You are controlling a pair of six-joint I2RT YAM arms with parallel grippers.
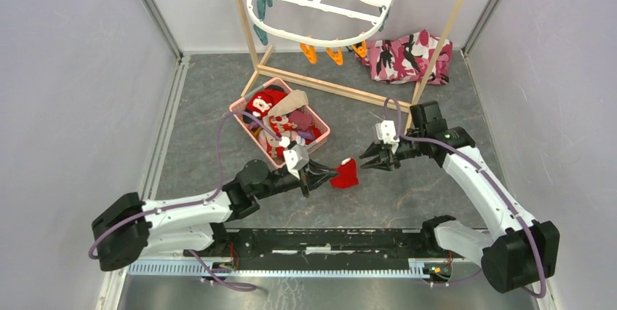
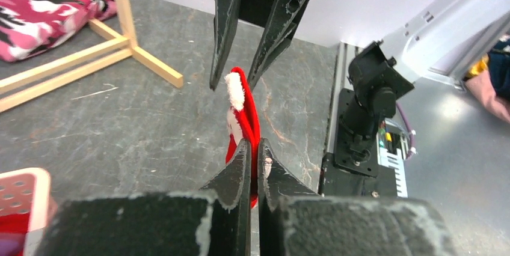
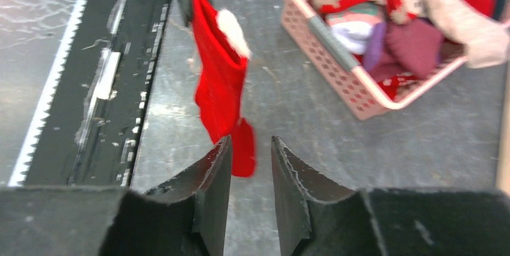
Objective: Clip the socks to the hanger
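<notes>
A red sock (image 1: 345,175) with a white patch hangs above the floor between my two arms. My left gripper is shut on it, the cloth pinched between its fingertips. To the sock's right, my right gripper stands part open and apart from it, nothing between its fingers. In the left wrist view, the right gripper's dark fingers (image 2: 225,39) show just beyond the sock's upper end. High at the back of the top view hangs the white oval hanger (image 1: 320,6), with orange clips (image 1: 335,55) and dark green clips (image 1: 260,34) along its rim.
A pink basket (image 1: 320,135) full of socks stands left of centre on the floor. Behind it runs the wooden frame's lower bar (image 1: 327,89). A pink camouflage bundle (image 1: 407,59) lies at the back right. Open floor surrounds the sock.
</notes>
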